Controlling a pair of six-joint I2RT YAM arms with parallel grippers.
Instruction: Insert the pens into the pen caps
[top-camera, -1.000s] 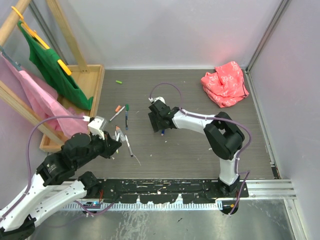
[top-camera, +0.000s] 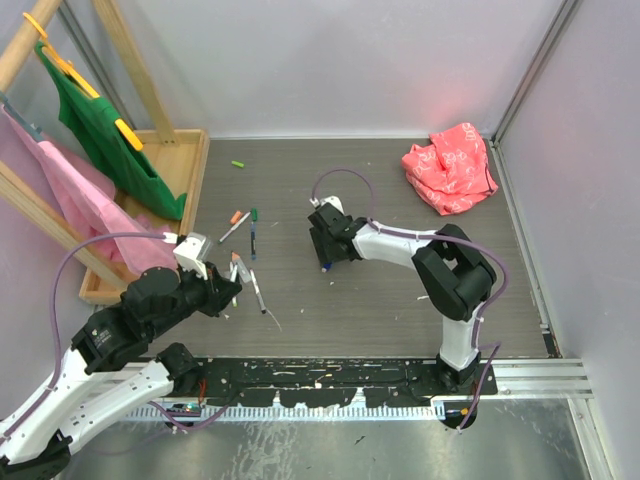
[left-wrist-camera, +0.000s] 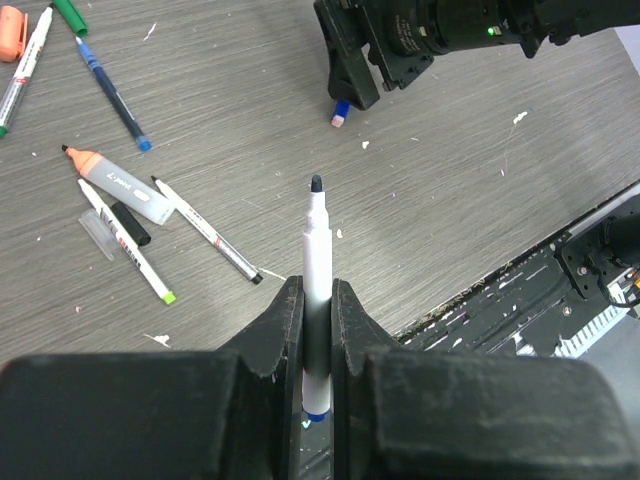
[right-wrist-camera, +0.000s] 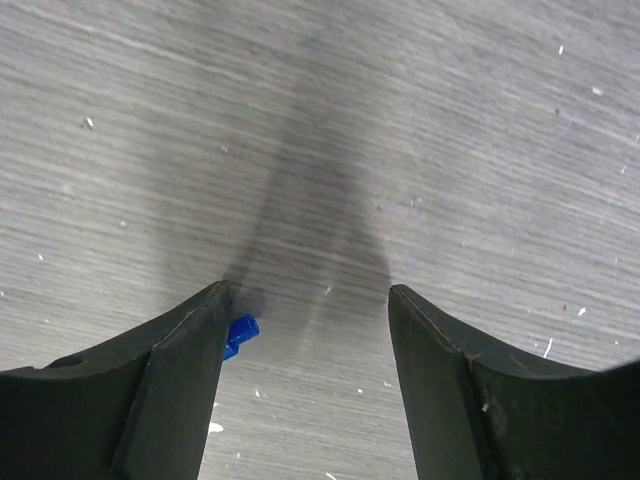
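Observation:
A white pen (left-wrist-camera: 317, 270) with a bare dark tip and a blue end stands between the fingers of my left gripper, which is shut on it, tip pointing away from the gripper. The blue cap (left-wrist-camera: 341, 112) lies on the table by the right gripper's fingertips. In the right wrist view only part of this cap (right-wrist-camera: 241, 330) shows, partly hidden behind the left-hand finger. My right gripper is open low over the table, and the space between its fingers holds nothing. From above, the left gripper (top-camera: 232, 292) hangs left of the right one.
Several other pens lie at the left, among them an orange highlighter (left-wrist-camera: 120, 185), a blue pen (left-wrist-camera: 115, 97) and a white pen (left-wrist-camera: 208, 230). A loose black cap (left-wrist-camera: 131, 224) is beside them. A red cloth (top-camera: 450, 168) sits at the back right; the table's right side is mostly clear.
The right gripper has shifted a little to the right in the top view, now covering more of the blue cap. My left arm looks still.

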